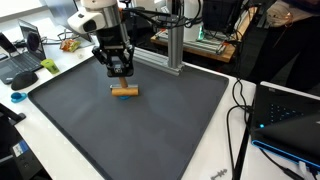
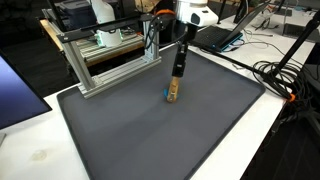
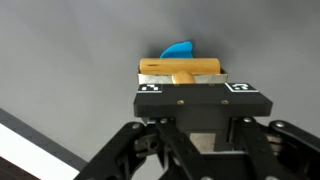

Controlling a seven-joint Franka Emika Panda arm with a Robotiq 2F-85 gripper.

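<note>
A wooden mallet-like piece with an orange-brown cylindrical head is at the far side of the grey mat, below my gripper. In the wrist view the wooden head lies crosswise beyond the fingers, and a rounded tan part shows at the gap between them. My gripper is shut on its handle. A small blue object sits just past the head, partly hidden by it; whether the two touch, I cannot tell. From the other side, the wooden piece appears upright under the gripper.
Most of the grey mat is bare toward the front and right. A metal frame post stands at its back edge. A black laptop-like device with cables lies off to the right.
</note>
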